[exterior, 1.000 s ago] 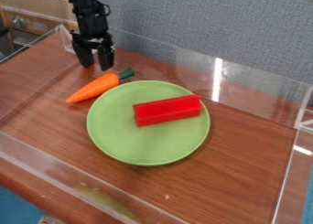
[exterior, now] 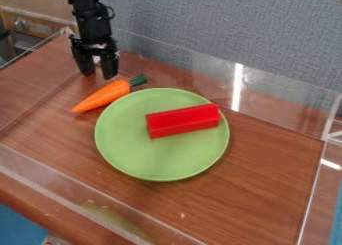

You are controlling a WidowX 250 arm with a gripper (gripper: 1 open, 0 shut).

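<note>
My black gripper (exterior: 96, 61) hangs at the back left of the wooden table, open, its fingers low above the surface, behind and left of an orange carrot (exterior: 104, 95) with a green top. The carrot lies on the table beside a green plate (exterior: 147, 164). A red block (exterior: 182, 120) lies on the plate, right of its middle.
Clear walls and ledges edge the table (exterior: 261, 189), with a grey speckled wall (exterior: 241, 29) behind. The wood to the right and front of the plate is bare.
My gripper has shifted slightly left and down. The carrot, plate and red block have stayed where they were.
</note>
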